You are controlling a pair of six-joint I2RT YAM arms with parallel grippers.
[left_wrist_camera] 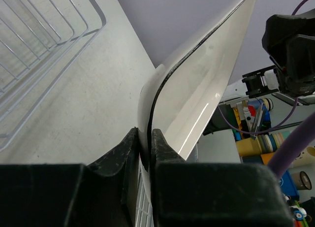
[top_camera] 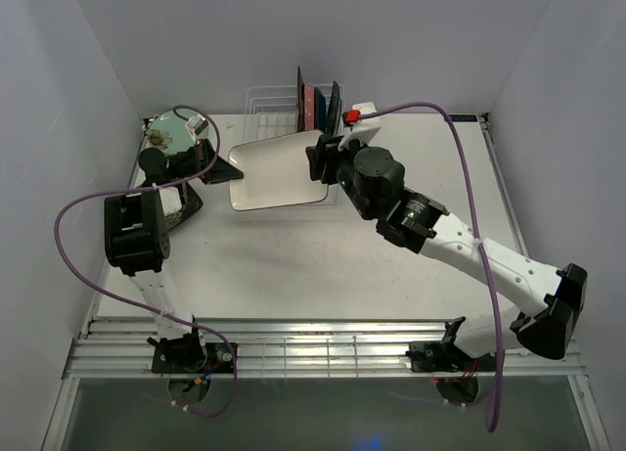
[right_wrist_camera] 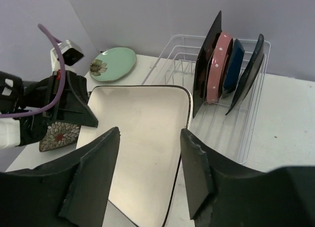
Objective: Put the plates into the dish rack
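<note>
A white square plate with a dark rim (top_camera: 277,172) hangs in front of the dish rack, with my left gripper shut on its edge. My right gripper (top_camera: 328,157) is at the plate's far edge; in the right wrist view its fingers are parted, with the plate's rim and face behind the gap, and contact cannot be judged. The wire rack (right_wrist_camera: 243,141) holds several upright plates, among them a pink one (right_wrist_camera: 215,74) and dark ones (right_wrist_camera: 204,59) on its right part.
A green plate (right_wrist_camera: 113,62) and a dark patterned plate (right_wrist_camera: 59,136) lie at the left side of the white table. The rack's left part is empty. The table's front and right are clear.
</note>
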